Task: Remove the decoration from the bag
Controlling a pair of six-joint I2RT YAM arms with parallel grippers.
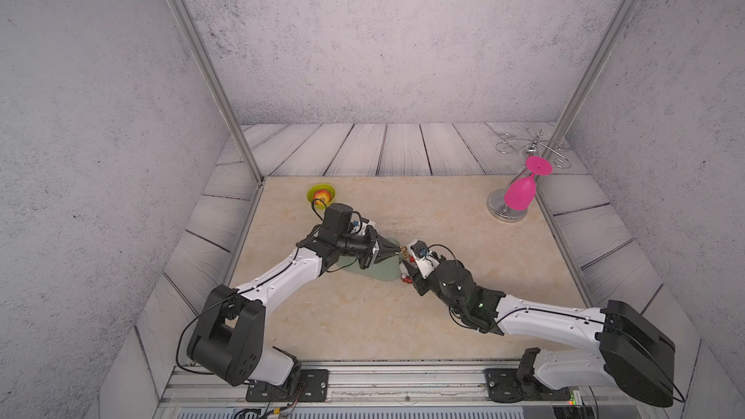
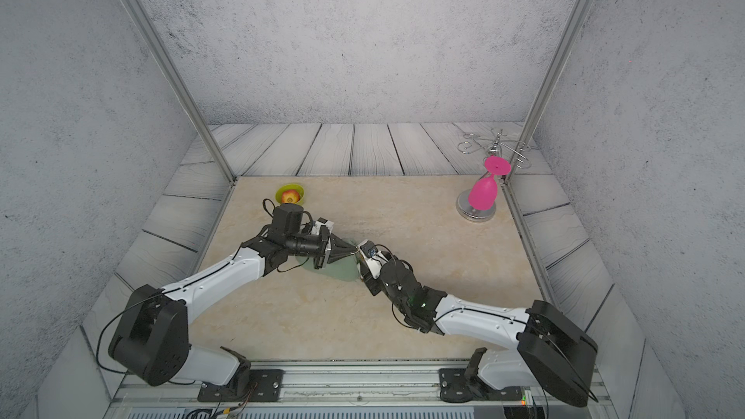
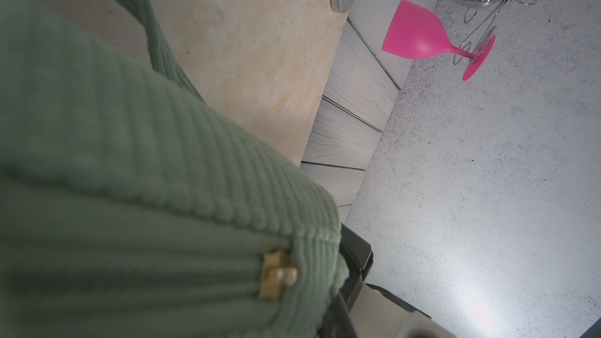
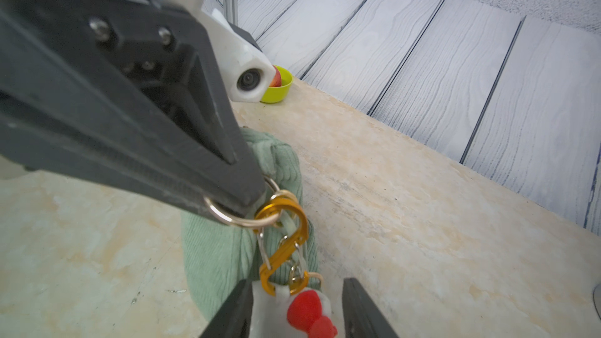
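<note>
The sage-green ribbed bag [image 3: 169,150] fills much of the left wrist view, its zip [image 3: 156,278] along the bottom. In the right wrist view, my left gripper is shut on a thin gold metal ring [image 4: 234,220]. From that ring an orange clip [image 4: 285,253] hangs, with a white decoration [image 4: 266,309] and its red bow [image 4: 306,309] below. My right gripper stands open, one finger [image 4: 234,316] on either side of the decoration, with a gap visible on the right. The decoration's lower part falls outside the view.
A yellow-green bowl [image 1: 312,189] holding an apple [image 1: 322,198] sits at the back left. A metal stand [image 1: 504,209] with a pink goblet [image 1: 520,193] occupies the back right. Bare tabletop [image 1: 434,201] lies behind the grippers.
</note>
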